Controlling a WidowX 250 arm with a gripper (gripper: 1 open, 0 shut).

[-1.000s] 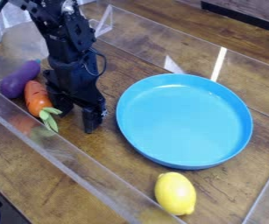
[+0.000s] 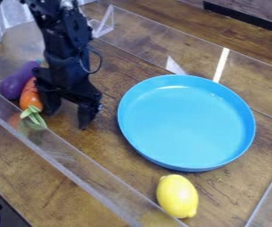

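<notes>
My black gripper hangs low at the left, its fingers spread open just beside an orange carrot with a pale green top, whose body is partly behind the arm. A purple eggplant lies at the far left, behind the carrot. Whether a finger touches the carrot I cannot tell.
A large blue plate fills the right middle. A yellow lemon lies near the front right. Clear plastic walls border the wooden work surface. Bare wood shows behind the plate and in front of my gripper.
My gripper has shifted left, toward the carrot, which now sits a little further left and more hidden. The plate and lemon are unmoved.
</notes>
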